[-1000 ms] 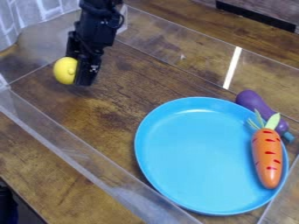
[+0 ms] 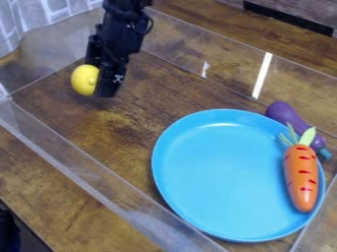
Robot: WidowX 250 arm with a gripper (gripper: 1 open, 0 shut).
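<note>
The black gripper (image 2: 105,69) hangs at the upper left of the camera view, with a small yellow round object (image 2: 85,80) at its fingertips, low over or on the wooden table. Whether the fingers are closed on it is not clear. A carrot (image 2: 301,175) lies on the right part of a blue plate (image 2: 211,187), and a purple eggplant (image 2: 283,115) lies just beyond the plate's upper right edge.
Clear plastic walls (image 2: 66,167) border the workspace along the lower left and the back. The middle of the wooden table between gripper and plate is free.
The gripper has shifted slightly over the last second, staying at the yellow object. The plate, carrot and eggplant have not moved.
</note>
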